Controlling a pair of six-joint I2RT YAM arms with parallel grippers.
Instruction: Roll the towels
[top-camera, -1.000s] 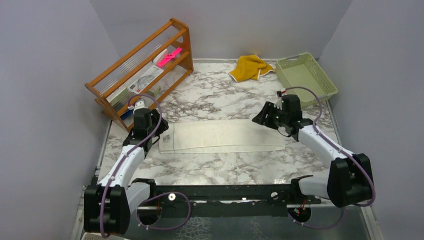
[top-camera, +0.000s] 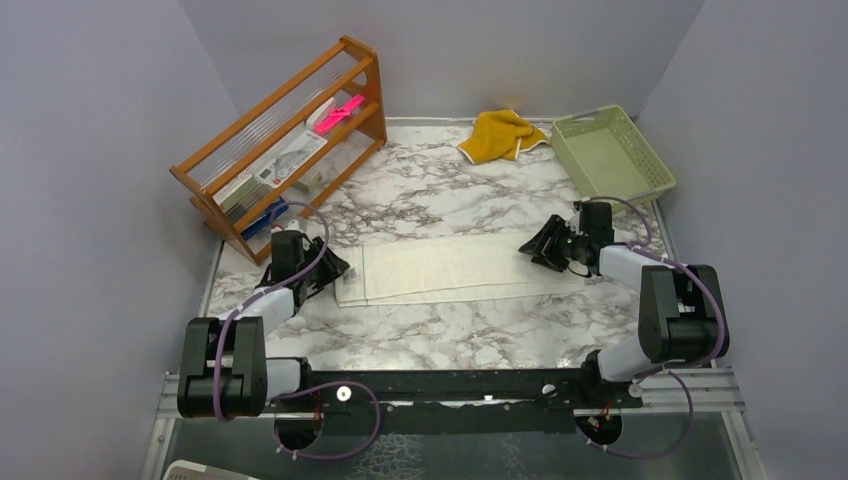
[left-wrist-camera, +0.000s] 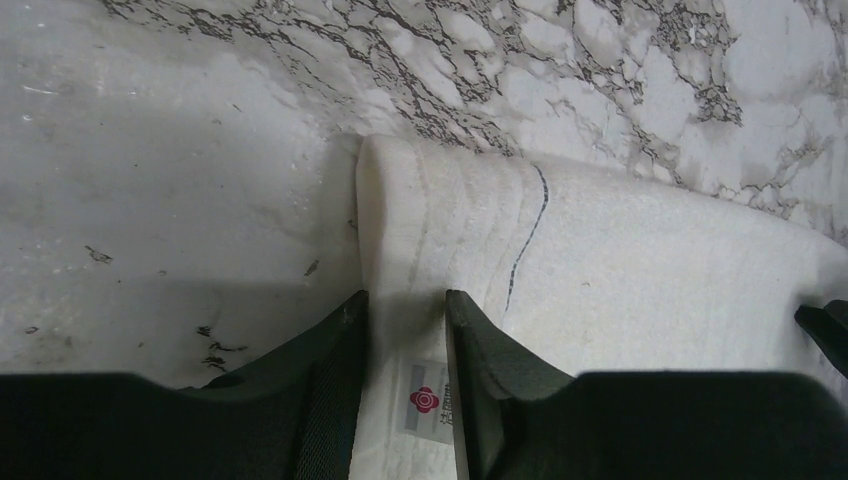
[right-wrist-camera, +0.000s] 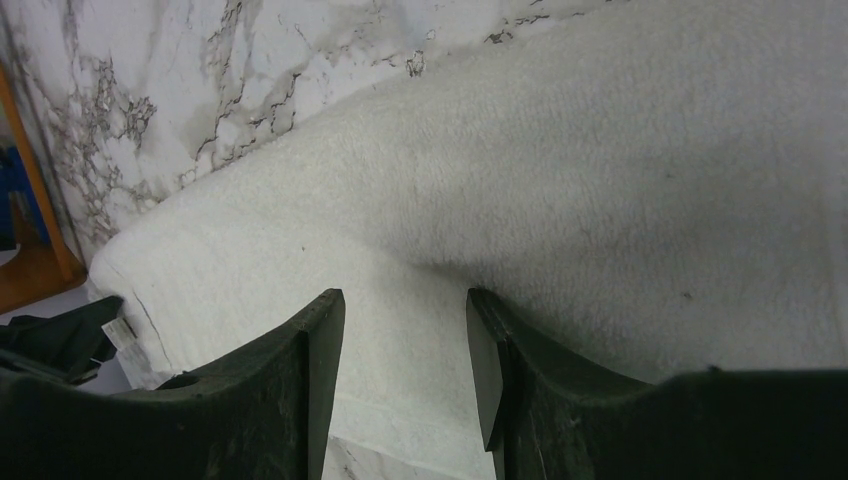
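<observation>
A white towel (top-camera: 440, 269) lies folded into a long flat strip across the middle of the table. At its left end, my left gripper (top-camera: 345, 276) is partly open, with its fingers (left-wrist-camera: 475, 370) near the folded edge and a printed label (left-wrist-camera: 428, 398) showing between them. In the right wrist view, my right gripper is partly open over the towel (right-wrist-camera: 590, 180), its fingertips apart. No cloth is visibly pinched by either gripper, though contact with the towel cannot be told for sure.
A yellow towel (top-camera: 500, 137) lies crumpled at the back, beside a green basket (top-camera: 612, 155) at the back right. A wooden rack (top-camera: 290, 130) holding several items stands at the back left. Bare marble lies in front of and behind the white towel.
Since then my left gripper has come slightly right.
</observation>
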